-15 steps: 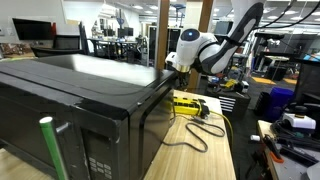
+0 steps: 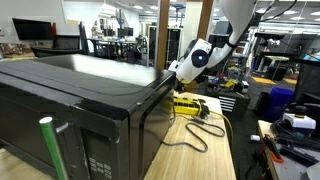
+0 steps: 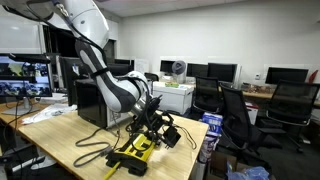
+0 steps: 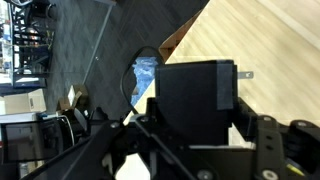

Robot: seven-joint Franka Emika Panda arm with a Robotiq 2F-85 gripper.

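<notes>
A dark, boxy object point(image 4: 195, 100) fills the middle of the wrist view. My gripper is shut on it, with the black finger parts on either side at the bottom of the picture. In exterior view 2 the same dark object point(image 3: 171, 136) is held up over the right part of the table, tilted, beside the gripper point(image 3: 157, 130). It is a power adapter, with a metal prong sticking out of it and a cord. In exterior view 1 the gripper is mostly hidden behind the large black cabinet point(image 2: 125, 130).
A yellow and black device point(image 3: 130, 157) with a cable point(image 3: 92, 155) lies on the wooden table point(image 3: 65, 145), close below the arm. The black cabinet takes up the table's back. A white box point(image 3: 172, 97) stands behind the arm. Office chairs point(image 3: 240, 120) are past the table edge.
In exterior view 1 the arm's upper joints have turned and come lower, so a dark joint ring now faces the camera. The yellow device and the cable have not moved.
</notes>
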